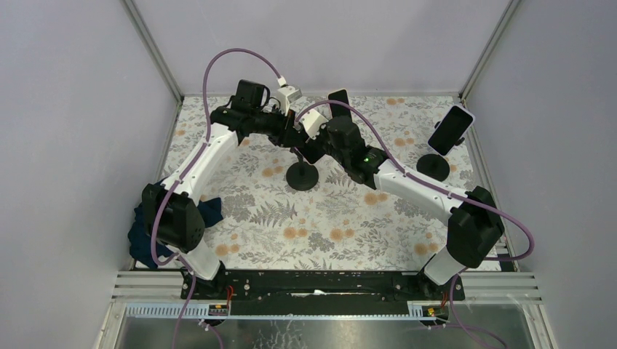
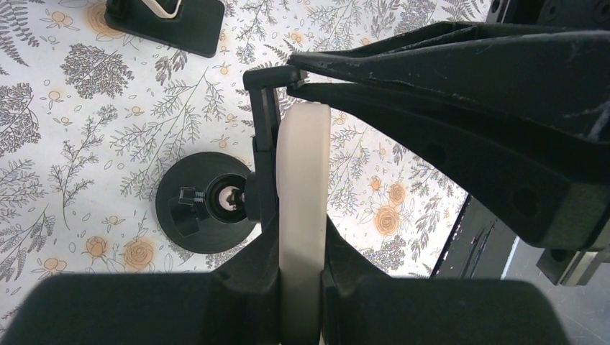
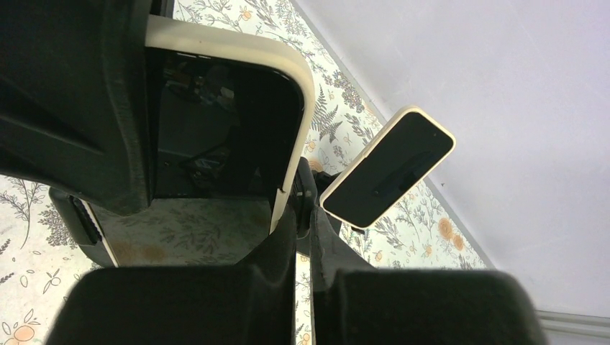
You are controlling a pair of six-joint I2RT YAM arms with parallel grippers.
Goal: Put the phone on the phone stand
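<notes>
A cream-edged phone (image 2: 302,187) is held upright at the middle phone stand (image 1: 302,174), whose bracket (image 2: 262,122) stands beside it in the left wrist view. My left gripper is shut on the phone. My right gripper is shut on something dark beside the phone's edge, likely the stand's bracket; the exact contact is partly hidden. In the top view both grippers meet over the stand and hide much of the phone and holder.
Another phone sits on a stand (image 1: 434,166) at the right, and one more (image 1: 339,100) stands at the back. A dark cloth (image 1: 142,236) lies at the front left. The front middle of the table is clear.
</notes>
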